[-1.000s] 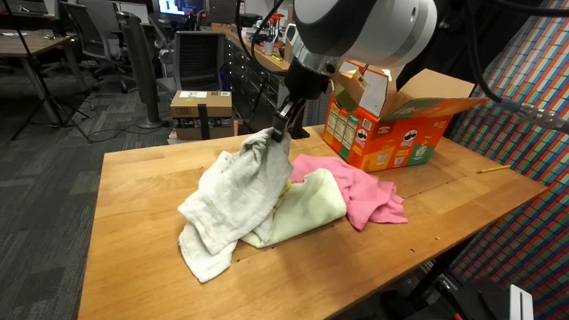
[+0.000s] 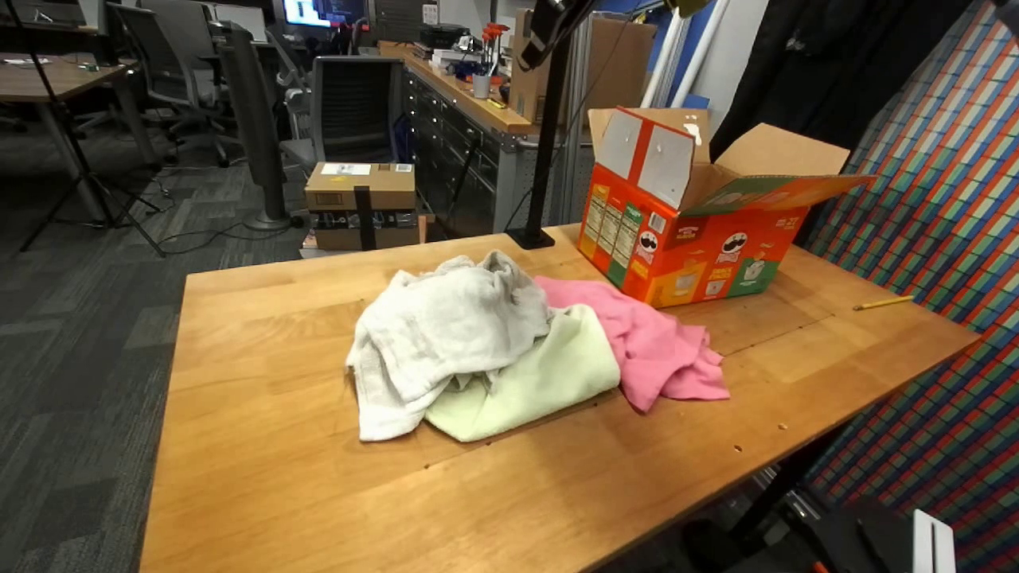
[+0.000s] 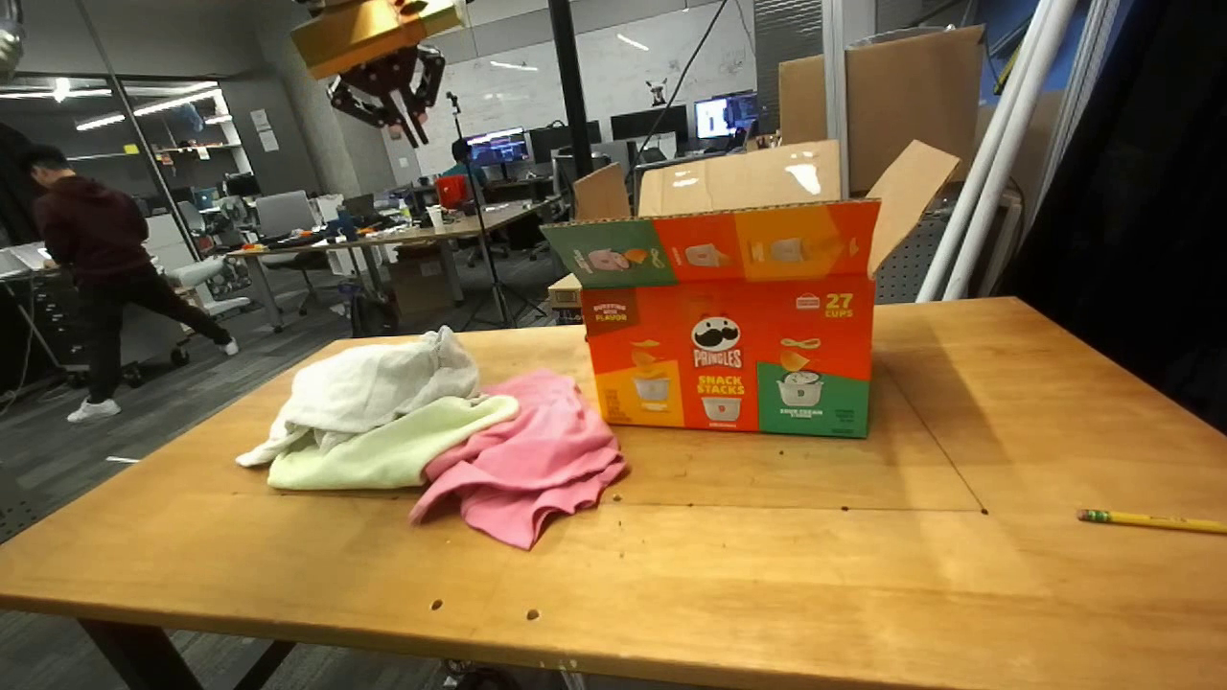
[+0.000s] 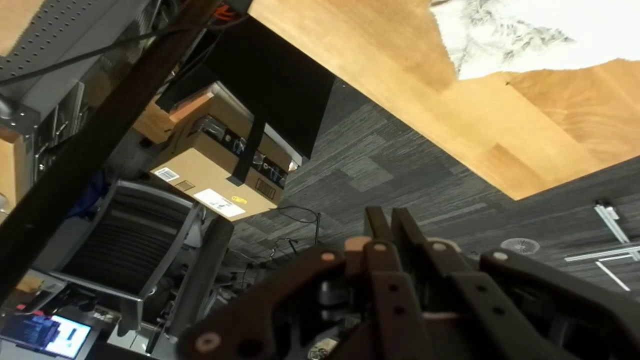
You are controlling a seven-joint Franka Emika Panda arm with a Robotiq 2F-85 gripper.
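Note:
A crumpled white cloth [image 2: 454, 320] lies heaped at mid-table, partly over a pale green cloth [image 2: 535, 382]. Beside them spreads a pink cloth [image 3: 535, 460], its far part tucked against the green one. High above the tabletop, well clear of the cloths, hangs my gripper [image 3: 408, 136]. In the wrist view the gripper's two dark fingers [image 4: 376, 223] stand almost together, with nothing showing between them. The near edge of the white cloth [image 4: 504, 42] shows at that view's top right.
An orange Pringles box [image 3: 730, 356] with raised flaps stands behind the pink cloth. A yellow pencil [image 3: 1150, 521] rests at the right side of the table. A black post [image 2: 542, 153] rises at the back edge. The table's front is bare.
My gripper was low with the upper white cloth pinched in it; now it is far higher and apart from it. The cloth has sunk down, its front corner drawn back toward the pile.

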